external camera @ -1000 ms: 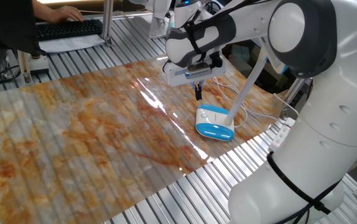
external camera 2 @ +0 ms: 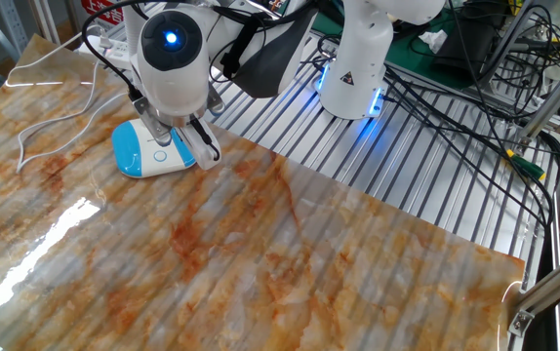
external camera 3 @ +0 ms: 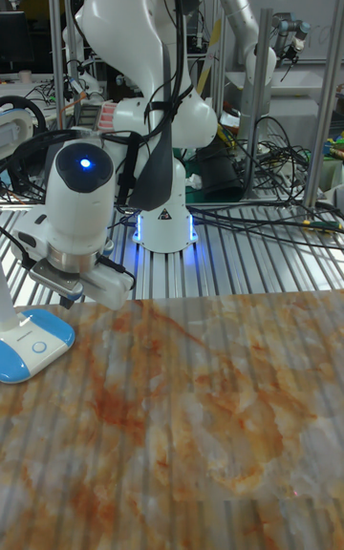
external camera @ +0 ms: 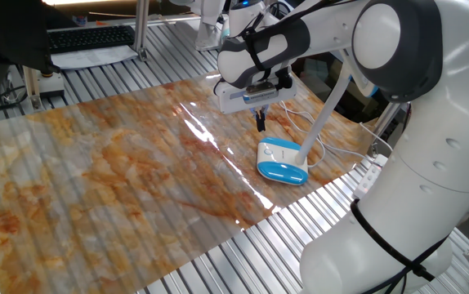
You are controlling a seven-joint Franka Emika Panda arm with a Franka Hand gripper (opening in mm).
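Observation:
A desk lamp with a white and blue base (external camera: 283, 161) stands on the marbled sheet, its white stem (external camera: 326, 114) rising at a slant toward the upper right. My gripper (external camera: 261, 123) hangs just beyond the base in exterior view 1, its dark fingers close together at the middle of the hand. Nothing shows between them. In exterior view 2 the hand partly covers the lamp base (external camera 2: 143, 153). Exterior view 3 has the lamp base (external camera 3: 35, 347) at the left edge, beside and below the hand; the fingertips are mostly hidden there.
The brown and white marbled sheet (external camera: 128, 180) is otherwise bare, with wide free room away from the lamp. A white cable (external camera 2: 65, 132) loops over it near the lamp. Slatted metal (external camera 3: 239, 270) borders the sheet. A keyboard (external camera: 91, 38) lies at the far left.
A person's hand at the keyboard has drawn back and gone out of view. My arm, the gripper and the lamp have not visibly moved.

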